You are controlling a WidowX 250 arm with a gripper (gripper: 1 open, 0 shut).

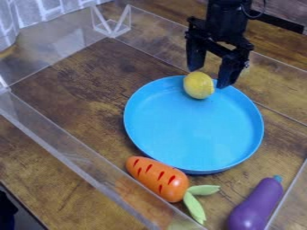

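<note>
My black gripper (216, 63) hangs open at the top centre, its fingers around and just above a yellow round object (198, 86) on the back part of a blue plate (192, 135). Nothing is visibly held between the fingers. An orange toy carrot (160, 180) with green leaves lies in front of the plate, and a purple toy eggplant (256, 205) lies at the bottom right.
The wooden floor (72, 90) of the enclosure is clear on the left. Clear plastic walls run along the left, back and right of the area.
</note>
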